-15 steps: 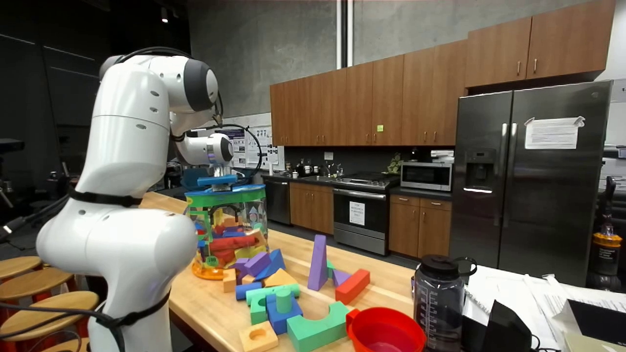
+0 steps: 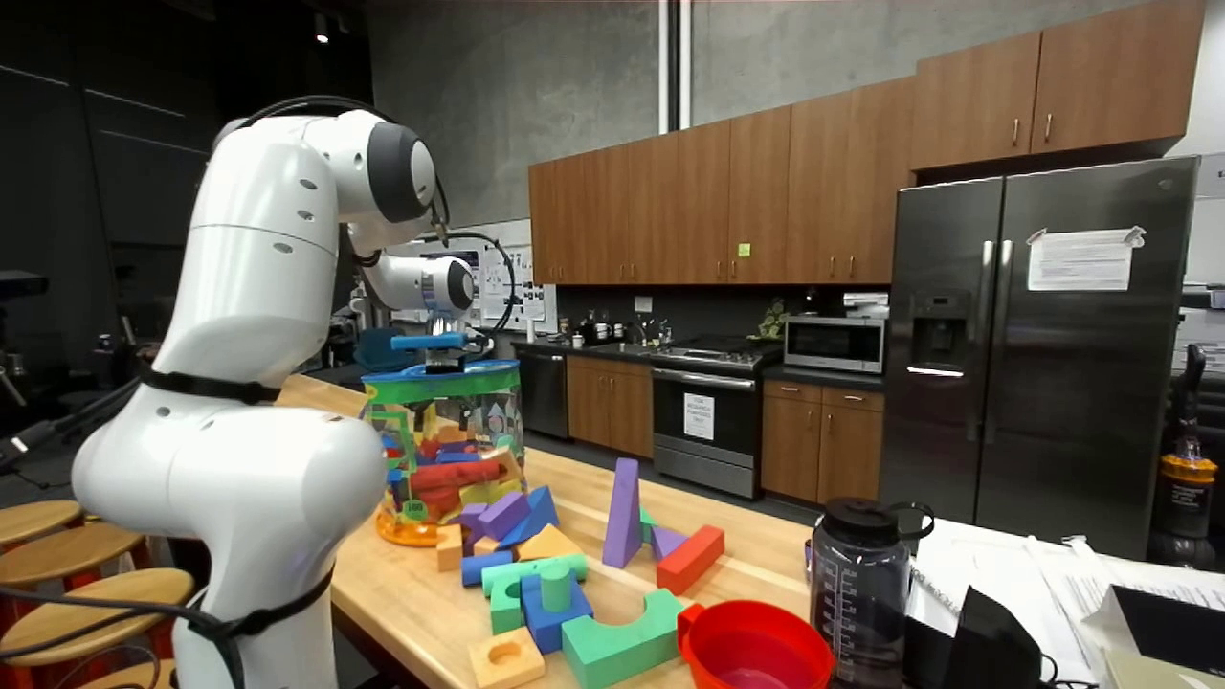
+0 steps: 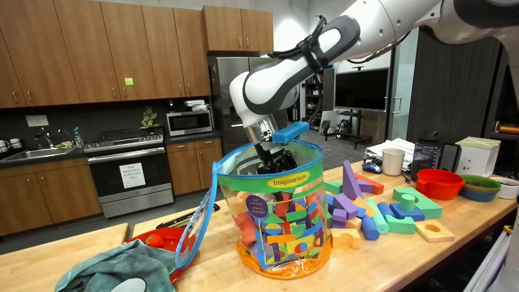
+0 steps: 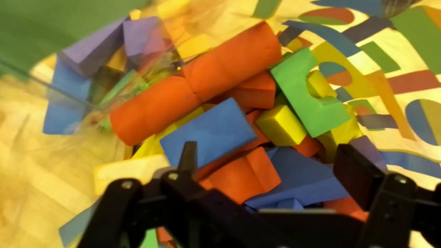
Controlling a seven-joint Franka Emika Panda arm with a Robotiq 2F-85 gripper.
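A clear round bag (image 3: 272, 182) with a blue rim and orange base stands upright on the table, its lid hanging open at one side. Inside lie many coloured foam blocks, among them a red cylinder (image 4: 231, 62), a blue block (image 4: 211, 132), a green arch (image 4: 308, 93) and a yellow block (image 4: 281, 124). Over them my gripper stands open, nothing held between its fingers. In exterior view 2 the gripper (image 3: 278, 163) reaches down inside the bag's mouth, above the pile. Its fingertips are hard to make out there.
Loose blocks sit beside the bag, including a tall purple wedge (image 2: 622, 513) and a green arch (image 2: 626, 643). Farther along are a red bowl (image 2: 755, 649) and a dark bottle (image 2: 858, 591). A red plate (image 3: 168, 236) and teal cloth (image 3: 121, 270) lie on the bag's other side.
The arm's wrist has shifted a little to the right and slightly higher at the bag's mouth in exterior view 1. The loose blocks on the table have not moved.
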